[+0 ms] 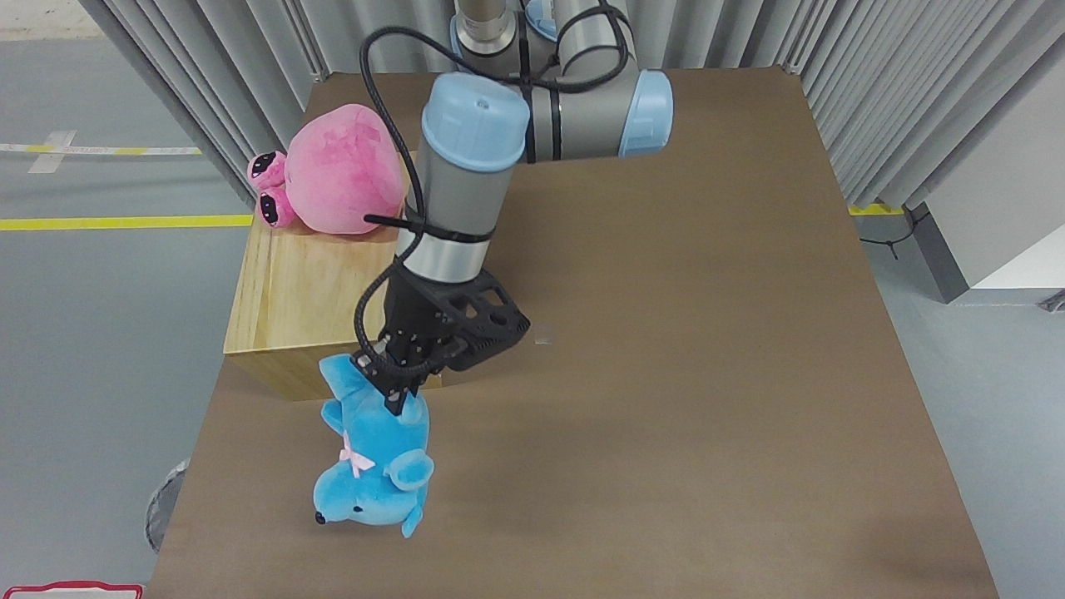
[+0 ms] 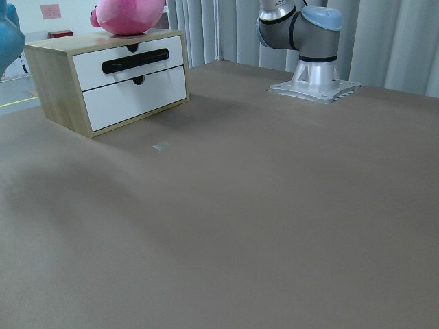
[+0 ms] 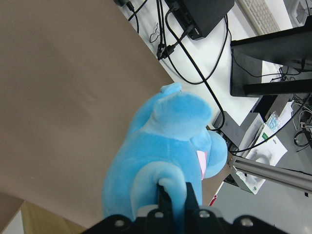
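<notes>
My gripper (image 1: 397,384) is shut on a blue plush bear (image 1: 369,459) with a pink bow, raised above the table just in front of the wooden cabinet. In the wrist view the bear (image 3: 161,146) fills the lower middle, its plush squeezed around the fingers, which are partly hidden by it. In the left view only a blue edge of the bear (image 2: 8,34) shows at the upper left, above table height.
A pink plush toy (image 1: 339,170) rests on top of the wooden two-drawer cabinet (image 1: 299,299), whose drawers (image 2: 134,96) look closed in the left view. The right and near-middle of the brown table (image 1: 719,379) are clear.
</notes>
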